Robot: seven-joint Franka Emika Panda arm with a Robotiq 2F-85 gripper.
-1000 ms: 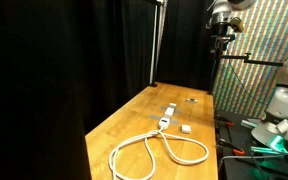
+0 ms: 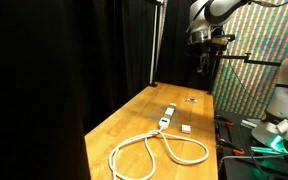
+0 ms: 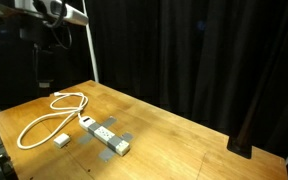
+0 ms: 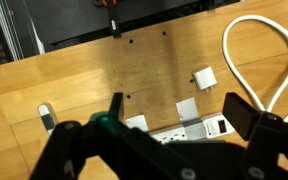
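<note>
A white power strip [image 3: 106, 137] lies on the wooden table, its white cord [image 3: 22, 133] looping away over the wood. In the wrist view, the strip [image 4: 216, 127] is partly hidden behind my gripper. A small white block [image 4: 204, 78], perhaps a plug adapter, sits apart from the strip; exterior view 1 also has this block [image 2: 186, 128] near the table's right edge. High above the table hangs my gripper, open, its dark fingers wide apart with nothing held between them.
A slim grey-and-white object [image 4: 46, 118] lies near the table edge in the wrist view. Bare wood [image 3: 174, 145] stretches to the right of the strip in exterior view 2. A black stand base [image 3: 240, 150] is at the back, before the dark curtain.
In exterior view 1, the arm and gripper have moved left and lower, from the upper right toward the table. The strip, cord and block have stayed in place.
</note>
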